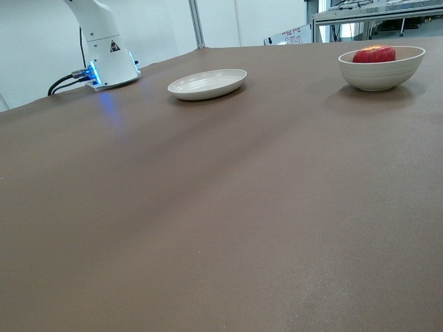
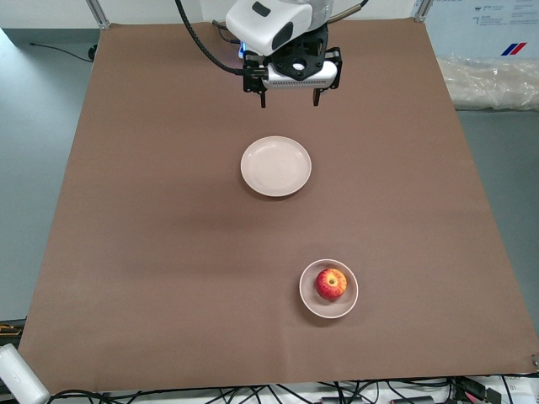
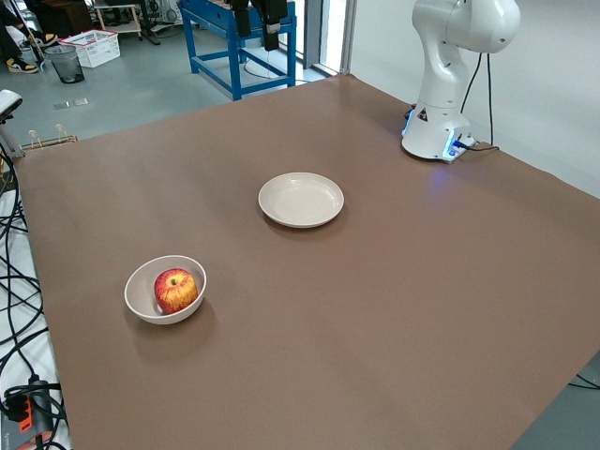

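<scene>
A red-yellow apple rests in a small shallow bowl, seen also as the apple in the right view and the red apple in the top view. A flat white plate lies empty farther back, nearer the arm base. The gripper hangs over the far part of the table, behind and above the plate, its two fingers apart with nothing seen between them. In the right view only its dark lower part shows at the top edge.
The brown table is otherwise bare. The white arm base stands at its back edge by a wall. Cables run along the near edge, off the tabletop.
</scene>
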